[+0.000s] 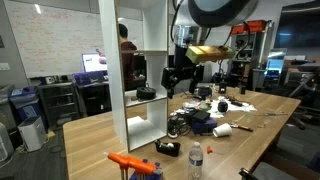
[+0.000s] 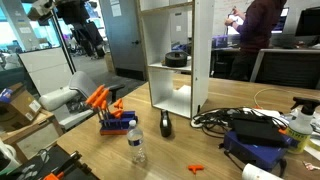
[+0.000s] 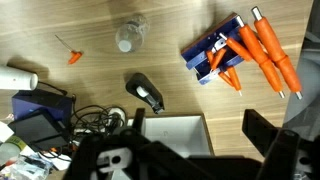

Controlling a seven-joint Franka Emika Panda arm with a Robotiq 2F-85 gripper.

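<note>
My gripper hangs high above the table; in the wrist view its black fingers stand wide apart with nothing between them. Below it, the wrist view shows a clear bottle, a dark oblong object and a blue holder with orange-handled tools. Upright on the table is the bottle, in front of the dark object. To the bottle's left in exterior view 2 sits the holder. A small orange piece lies near the front.
A tall white shelf rises from the table, with a black round item on one level. Cables, a blue box and a spray bottle crowd the right. Bare wood shows around the dark object.
</note>
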